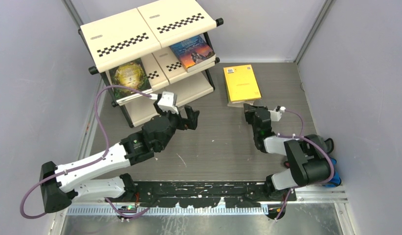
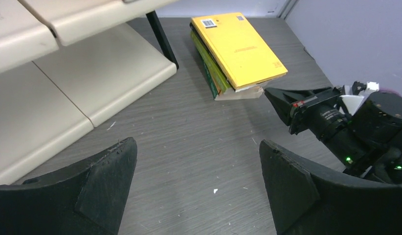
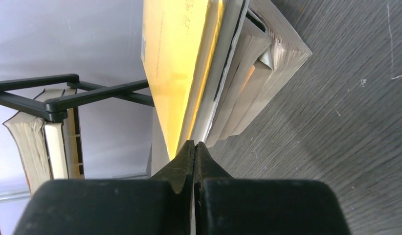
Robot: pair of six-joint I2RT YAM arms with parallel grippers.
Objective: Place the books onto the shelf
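A yellow book (image 1: pixel 241 83) lies on top of a stack on the floor, right of the shelf. Beneath it, green-edged books (image 2: pixel 216 73) and thick paperbacks (image 3: pixel 267 63) show their page edges, not quite aligned. My right gripper is shut, nothing visible between its fingers, with its tips at the stack's near edge. My left gripper (image 1: pixel 190 118) stands open over the bare floor in front of the shelf, and the left wrist view shows its fingers (image 2: pixel 108 171) wide apart and empty.
The white shelf (image 1: pixel 146 33) holds a blue-and-orange book (image 1: pixel 193 51) and a green book with a golden picture (image 1: pixel 129 77) on its middle level. Its bottom level (image 2: pixel 91 63) looks empty. Dark floor (image 1: pixel 213 152) between the arms is clear.
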